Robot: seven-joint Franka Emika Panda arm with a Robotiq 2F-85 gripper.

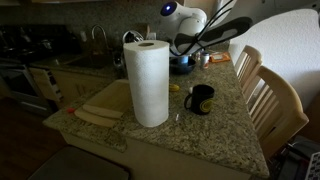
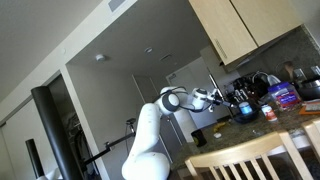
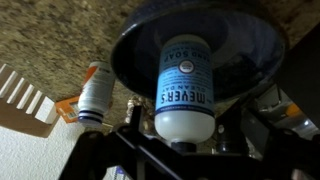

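Observation:
In the wrist view a soap bottle (image 3: pixel 186 85) with a blue and white label and a clear-to-white end lies in or over a dark blue bowl (image 3: pixel 140 58). My gripper stands open, one dark finger on each side of the bottle's near end; whether either touches it cannot be told. From the exterior views, the arm reaches to the back of the counter above the bowl (image 1: pixel 181 67), and its fingers are too small to make out clearly. The bowl (image 2: pixel 243 115) also shows in the second exterior view.
A small white bottle with an orange label (image 3: pixel 97 92) stands beside the bowl. Paper towels (image 1: pixel 149 85), a black mug (image 1: pixel 201 99) and a cutting board (image 1: pixel 110 98) occupy the nearer counter. A purple-labelled tub (image 2: pixel 285 96) sits farther along. Chairs (image 1: pixel 272 105) line the right edge.

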